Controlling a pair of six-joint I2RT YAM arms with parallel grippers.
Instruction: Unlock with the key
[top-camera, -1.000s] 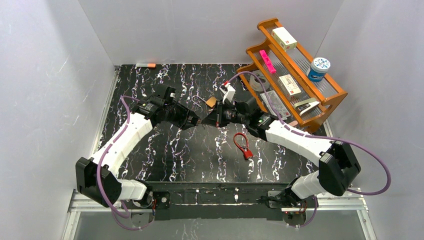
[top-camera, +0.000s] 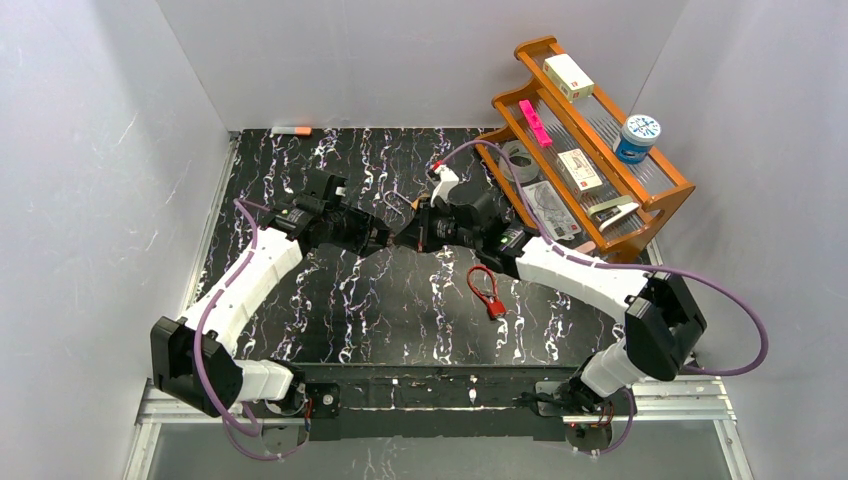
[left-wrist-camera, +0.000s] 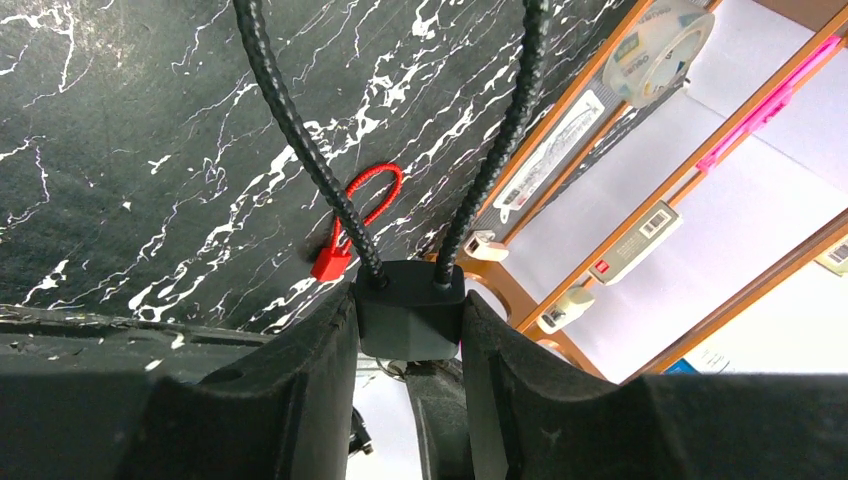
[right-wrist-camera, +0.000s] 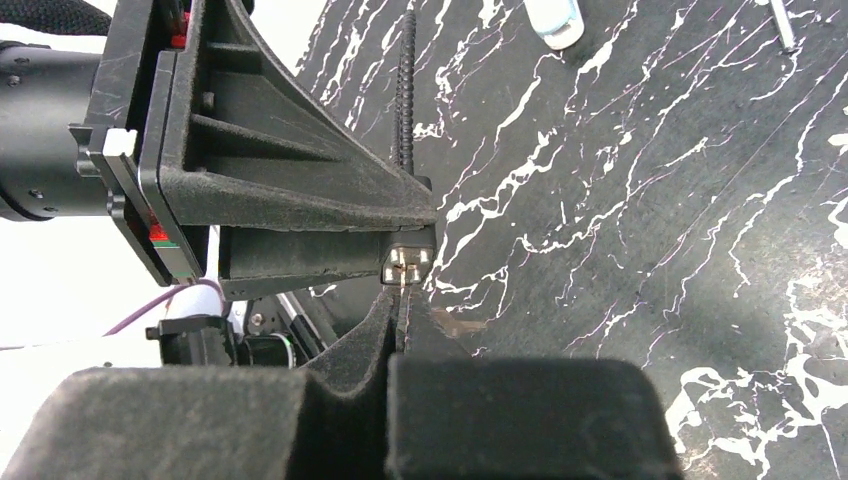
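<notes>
My left gripper is shut on the black body (left-wrist-camera: 408, 290) of a cable lock, whose two dark braided cable ends (left-wrist-camera: 290, 120) rise from it. In the right wrist view the lock's metal keyhole face (right-wrist-camera: 410, 258) looks out from between the left fingers. A thin coppery strip, apparently the key (right-wrist-camera: 403, 280), runs from that face to between the tips of my right gripper, which is shut. Its bow is hidden by the fingers. Seen from above, the left gripper (top-camera: 388, 238) and right gripper (top-camera: 402, 240) meet tip to tip above the table.
A red cable lock (top-camera: 495, 306) lies on the marbled table in front of the right arm. Behind the grippers is another lock with a grey shackle (top-camera: 393, 200). A wooden shelf (top-camera: 520, 125) with boxes and a jar fills the back right. Front-left table is clear.
My right gripper has moved slightly left, closing the small gap to the lock. The left arm has shifted only a little. The red lock has stayed still.
</notes>
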